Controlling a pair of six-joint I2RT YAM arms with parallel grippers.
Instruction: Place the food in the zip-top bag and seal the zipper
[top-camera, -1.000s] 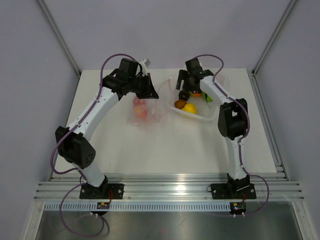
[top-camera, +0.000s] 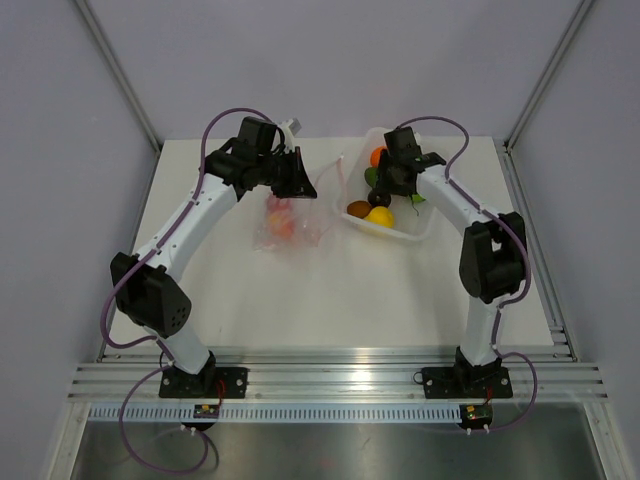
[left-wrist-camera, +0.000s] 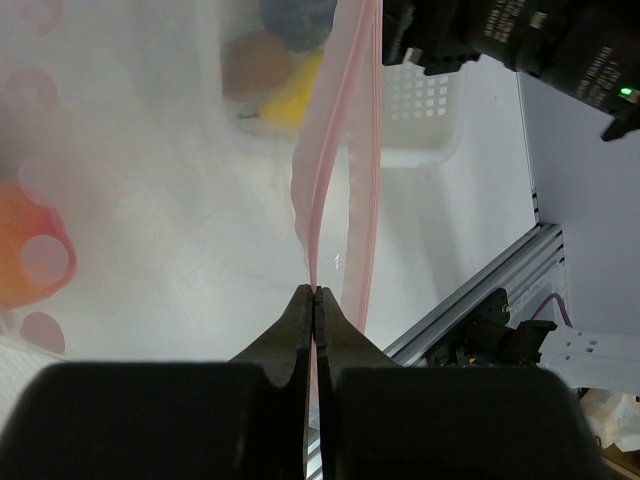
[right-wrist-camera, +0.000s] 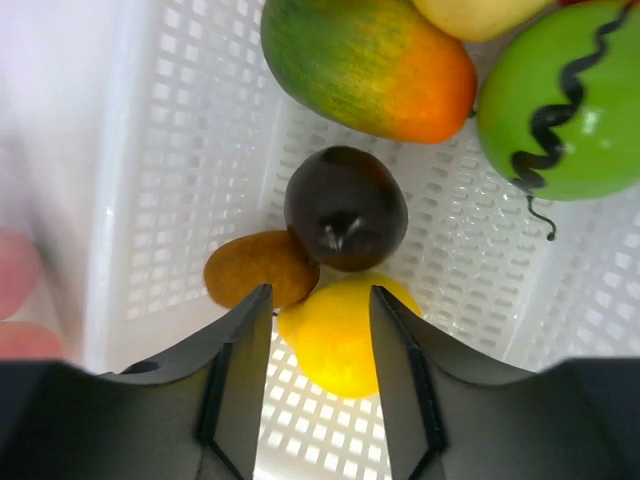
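Note:
My left gripper is shut on the rim of the clear zip top bag (left-wrist-camera: 340, 130), whose pink zipper strip runs up from the fingertips. Inside the bag, reddish and orange food (top-camera: 280, 222) shows. My right gripper hovers over the white basket (right-wrist-camera: 135, 200), its fingers apart with nothing visible held between them. Ahead of the tips sits a dark round fruit (right-wrist-camera: 345, 208), touching a brown oval piece (right-wrist-camera: 262, 268). A yellow fruit (right-wrist-camera: 340, 335) shows below, through the gap between the fingers.
Also in the basket are a green-orange mango (right-wrist-camera: 370, 65) and a green round piece (right-wrist-camera: 560, 100) with a dark wavy stripe. The basket's left wall stands close to the bag. The front table area (top-camera: 340, 300) is clear.
Over the basket, my right gripper has moved right. The dark fruit now sits slightly right and nearer the front. The left arm and bag held still.

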